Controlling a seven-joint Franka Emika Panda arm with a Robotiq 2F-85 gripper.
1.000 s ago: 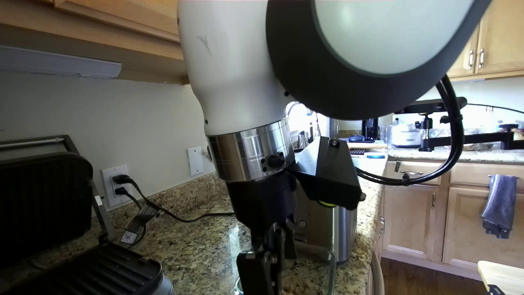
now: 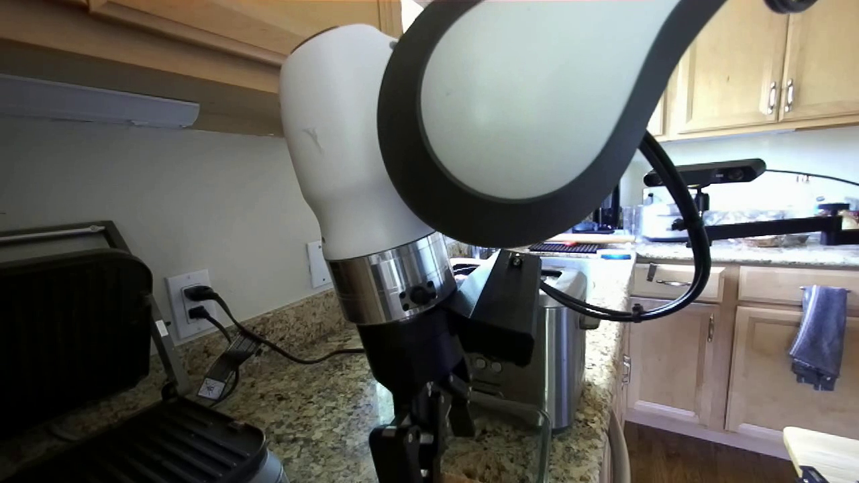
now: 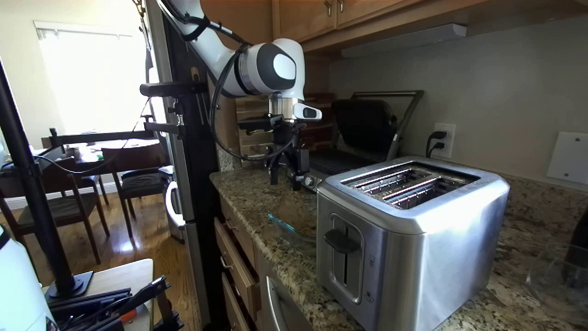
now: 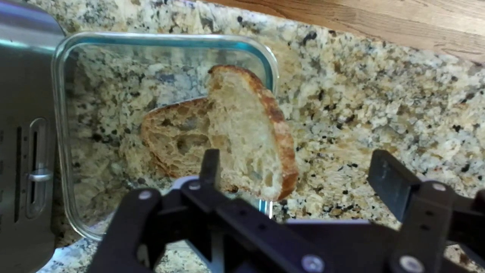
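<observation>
Two slices of bread show in the wrist view, one overlapping the other. The upper slice [image 4: 247, 136] leans across the right side of a clear glass container [image 4: 61, 136], its crust reaching past the rim. The lower slice [image 4: 177, 134] lies inside the container. My gripper stands open above, its left finger over the upper slice and its right finger over bare counter. Nothing is held. In exterior view 2 the gripper [image 3: 284, 182] hangs over the counter beyond the silver toaster [image 3: 380, 259].
An open black grill press [image 2: 72, 322] stands against the wall, its cord running to the outlet [image 2: 190, 304]. The toaster sits close beside the container. To the container's right in the wrist view, the granite counter [image 4: 391, 104] is clear up to its edge.
Compared with one second ago, the arm has shifted leftward in exterior view 1, and more of its upper links and the toaster shows. The counter objects have not visibly moved.
</observation>
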